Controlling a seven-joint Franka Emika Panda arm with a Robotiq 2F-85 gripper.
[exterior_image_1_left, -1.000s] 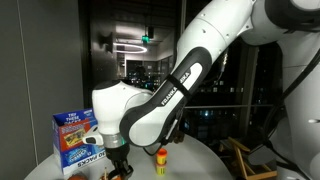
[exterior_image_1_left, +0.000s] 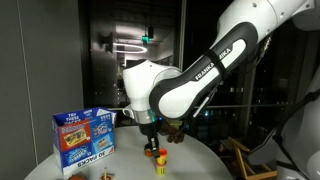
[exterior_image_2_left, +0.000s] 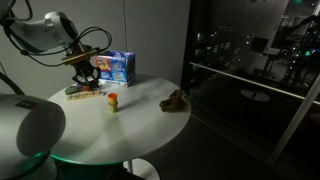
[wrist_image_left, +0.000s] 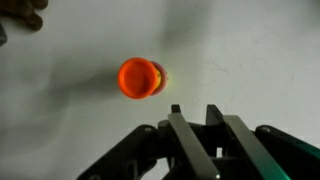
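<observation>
A short cup-like piece with an orange-red top and yellow body (exterior_image_2_left: 113, 103) stands upright on the white round table. From above, in the wrist view, its round orange top (wrist_image_left: 138, 77) shows ahead of my fingertips and apart from them. My gripper is shut above the table, its black fingers pointing down. What lies between them cannot be made out. In exterior view 1 a small orange-red spot (exterior_image_1_left: 148, 153) shows under the gripper, beside the cup; whether it is held is unclear.
A blue and red game box (exterior_image_1_left: 84, 139) stands at the table's back. A brown lump (exterior_image_2_left: 174, 102) lies towards the far side of the table (exterior_image_2_left: 140, 122). Small items (exterior_image_2_left: 85, 95) lie near the box. The front of the table is clear.
The arm has moved right in exterior view 1, away from the front of the box and up towards the cup. The cup and the box have stayed in place.
</observation>
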